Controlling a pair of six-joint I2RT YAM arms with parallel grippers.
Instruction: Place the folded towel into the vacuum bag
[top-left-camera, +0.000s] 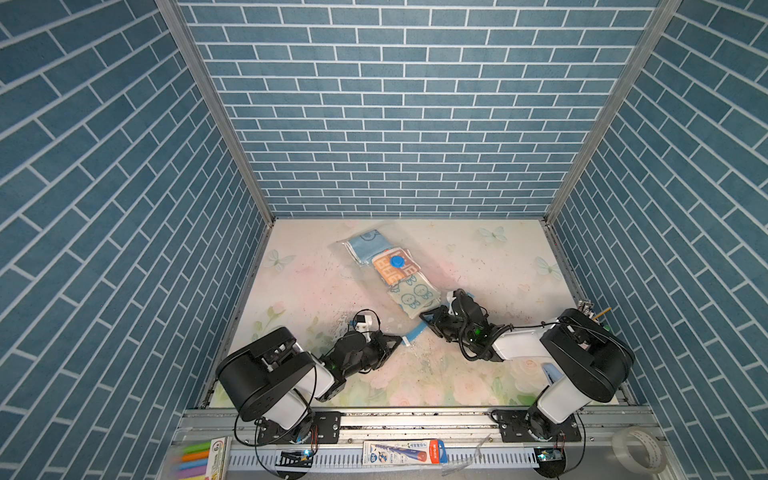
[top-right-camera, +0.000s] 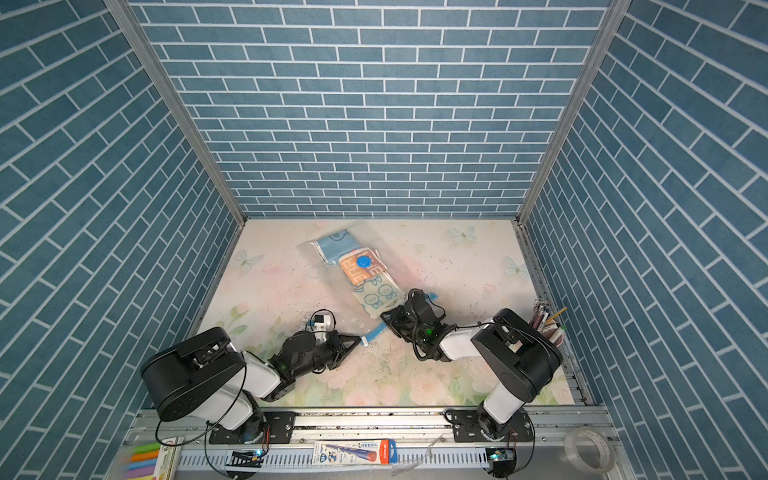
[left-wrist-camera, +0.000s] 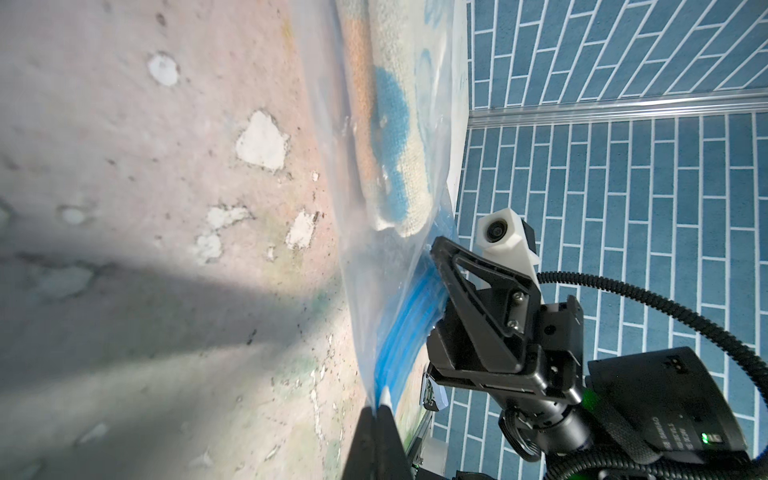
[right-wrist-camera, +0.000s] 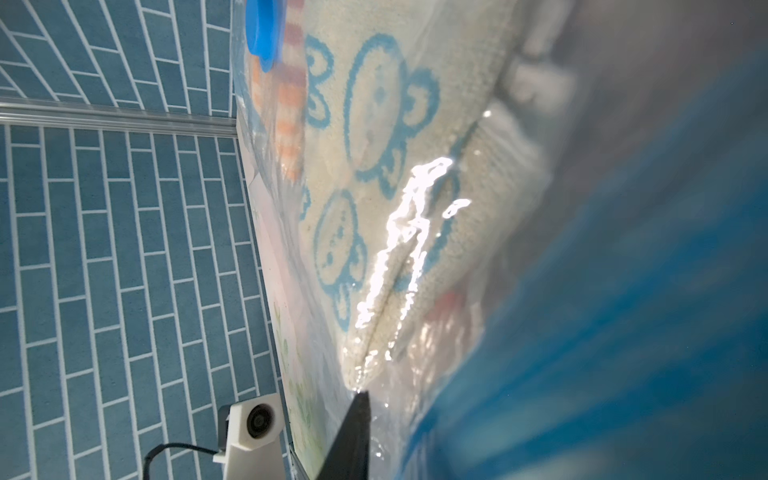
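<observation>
The clear vacuum bag (top-left-camera: 360, 272) lies diagonally on the table with a folded towel (top-left-camera: 412, 296) inside and a blue valve (top-left-camera: 397, 261) on top. Its blue zip strip (top-left-camera: 414, 333) runs along the near end. My left gripper is shut on the corner of that strip, as the left wrist view shows. My right gripper (top-right-camera: 385, 315) is at the bag's mouth, farther along the strip, right by the towel's near end; whether its fingers are open or shut is hidden by plastic in the right wrist view.
Tiled walls (top-left-camera: 408, 112) enclose the table on three sides. Pens and tools (top-right-camera: 548, 320) stand at the right edge. A tape roll (top-left-camera: 640, 449) and boxes (top-left-camera: 404, 452) sit on the front ledge. The table's back corners are clear.
</observation>
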